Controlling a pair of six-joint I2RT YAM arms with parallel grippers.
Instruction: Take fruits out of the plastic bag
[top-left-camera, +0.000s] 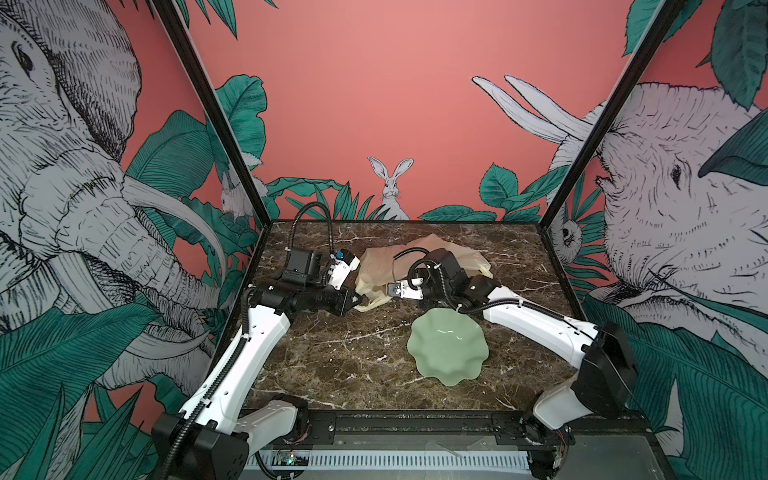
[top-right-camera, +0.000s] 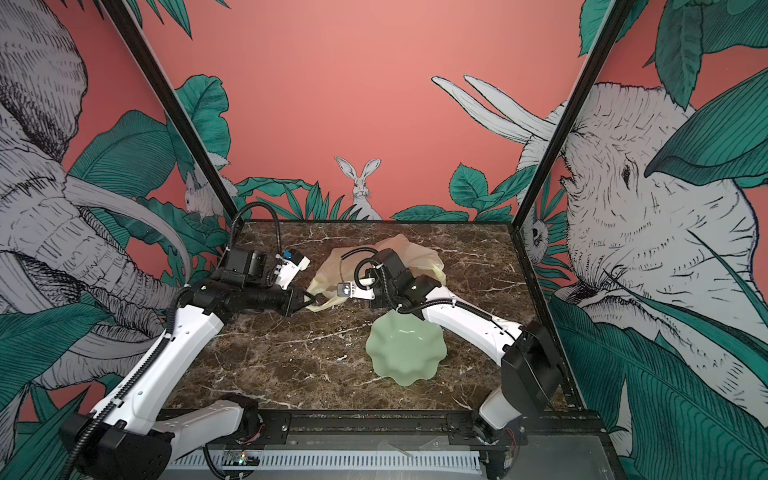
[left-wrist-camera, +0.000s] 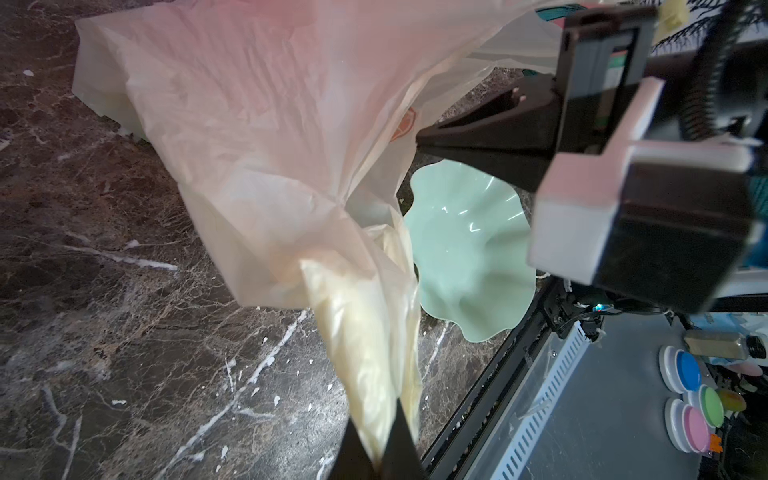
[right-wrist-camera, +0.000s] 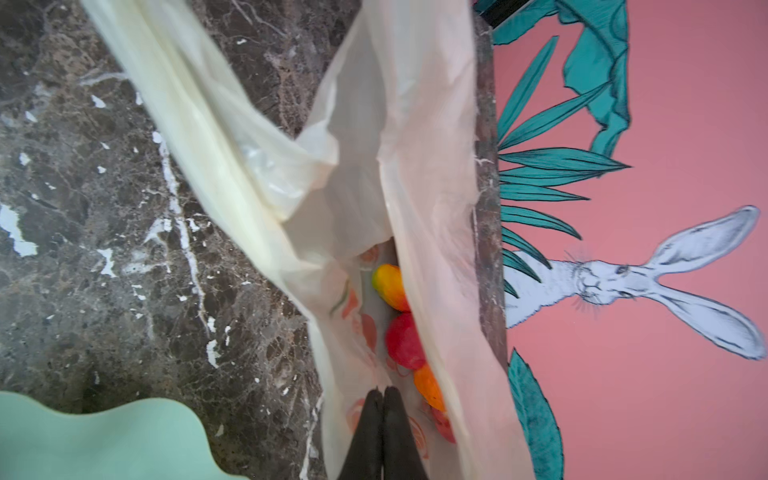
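A pale translucent plastic bag (left-wrist-camera: 264, 136) lies crumpled at the back middle, its mouth spread. My left gripper is shut on a bunched strip of the bag at its left side. Inside, the right wrist view shows a yellow-orange fruit (right-wrist-camera: 388, 286), a red fruit (right-wrist-camera: 405, 342) and an orange fruit (right-wrist-camera: 428, 388). My right gripper is shut at the bag's opening, just short of the fruits, with nothing seen between its fingers. A green scalloped plate (top-left-camera: 448, 348) sits in front of the bag.
The marble table (top-left-camera: 320, 360) is clear at the front left and far right. Painted walls (top-right-camera: 360, 120) border the back and sides. The front rail (top-left-camera: 376, 420) runs along the near edge.
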